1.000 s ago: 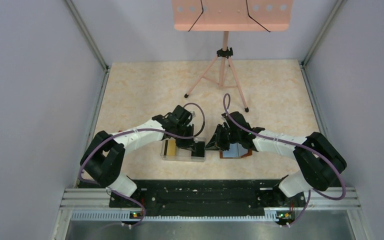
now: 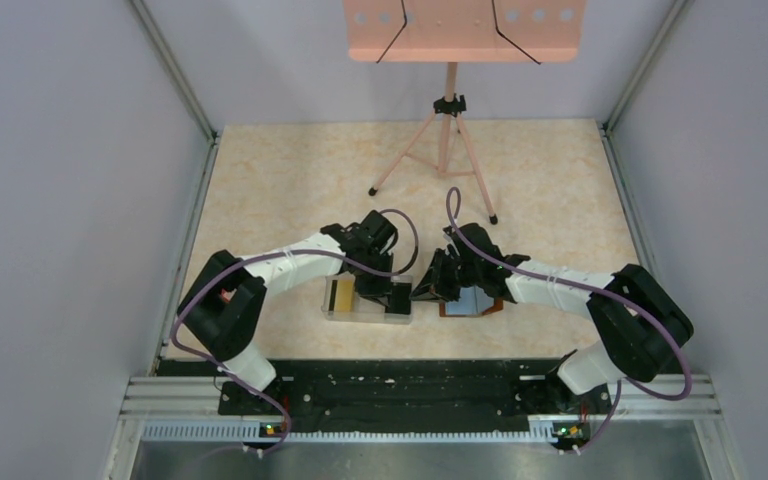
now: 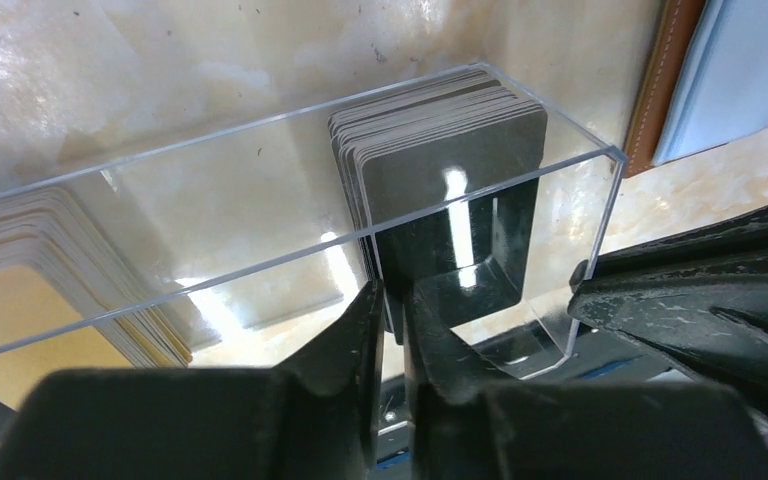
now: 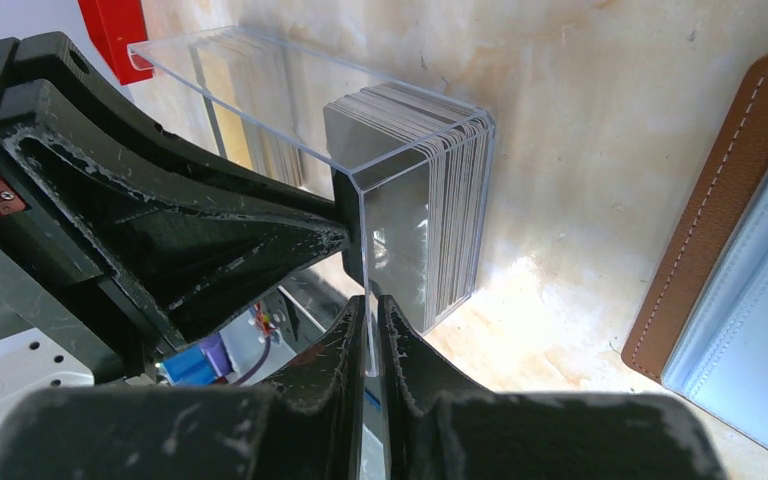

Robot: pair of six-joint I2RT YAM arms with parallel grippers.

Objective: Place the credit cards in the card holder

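Observation:
Dark cards (image 3: 450, 170) stand in a tight stack at the right end of a clear box (image 2: 370, 318). My left gripper is shut inside the box, with no card seen between its fingers. Its tip is against the stack's left face, as the right wrist view shows. The box's thin end wall passes between the tips of my right gripper, which is part open around it. To the right lies the open card holder (image 2: 471, 303), brown leather (image 4: 705, 210) with pale blue pockets (image 4: 760, 290).
Gold cards (image 3: 50, 310) stand at the box's left end, with a bare stretch between the two stacks. A red object (image 4: 115, 35) lies beyond that end. Behind, a pink stand (image 2: 447, 150) has its legs on the table. The back left of the table is clear.
The left arm has lowered its fingertips a little, inside the box. The box sits very slightly farther right. The right arm and the card holder look unmoved.

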